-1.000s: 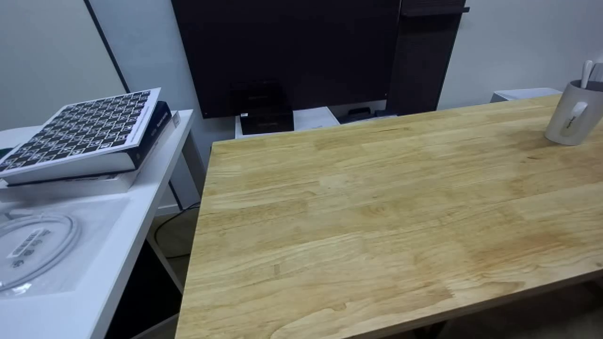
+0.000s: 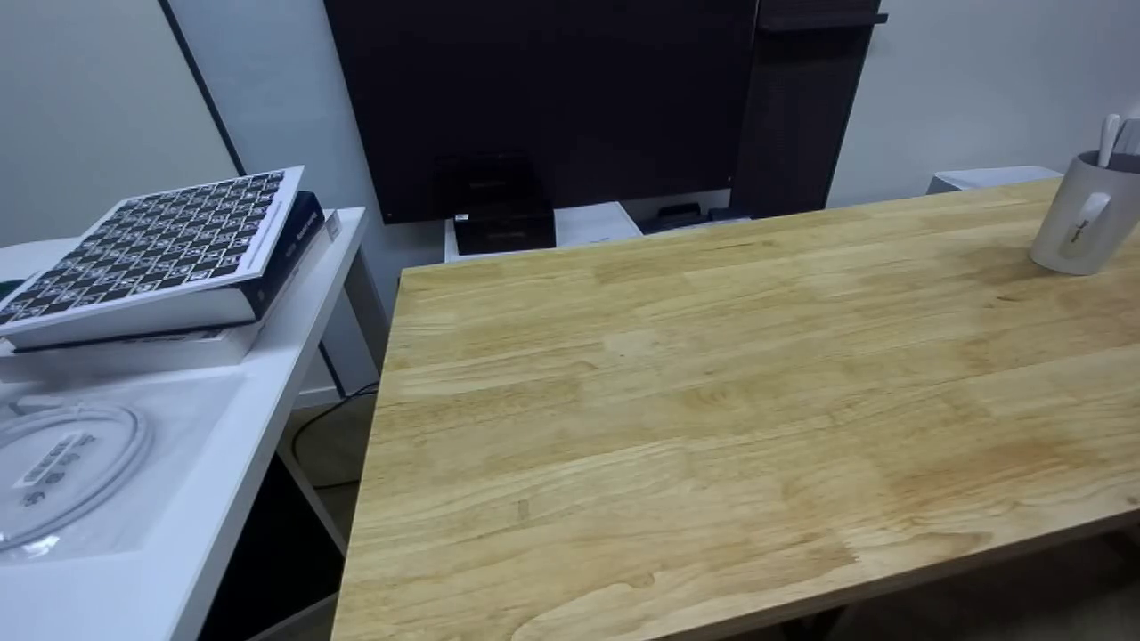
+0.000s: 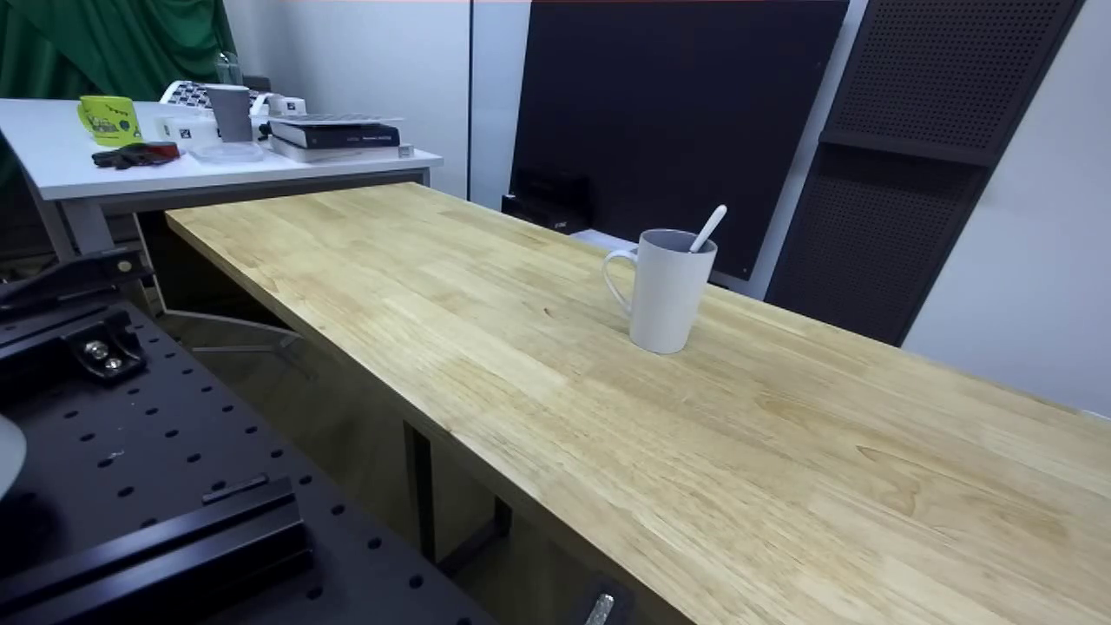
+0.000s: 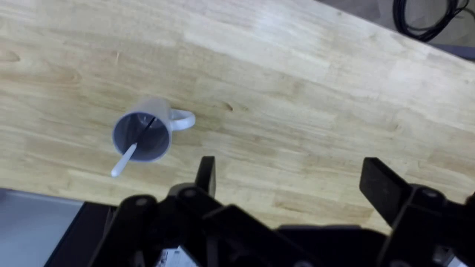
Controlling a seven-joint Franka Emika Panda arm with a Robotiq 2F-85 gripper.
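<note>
A pale grey mug (image 3: pixel 667 297) stands upright on the wooden table, with a white-handled spoon (image 3: pixel 710 226) leaning out of it. In the wrist view the mug (image 4: pixel 156 106) lies left of centre, its handle (image 4: pixel 184 120) pointing right and the spoon's white end (image 4: pixel 123 161) over the rim. At the right edge of exterior view 1 the mug (image 2: pixel 1081 219) shows only in part. My gripper is wide open above the table, to the right of the mug in the wrist view, with nothing between its fingers. Neither exterior view shows the gripper.
The wooden table (image 2: pixel 727 406) is otherwise bare, with broad free room. A white side table (image 2: pixel 280 374) carries stacked books (image 2: pixel 160 251) and a bagged cable (image 2: pixel 80 470). A black perforated base (image 3: pixel 239 448) stands along the table's near side. Black cables (image 4: pixel 423 22) lie beyond one edge.
</note>
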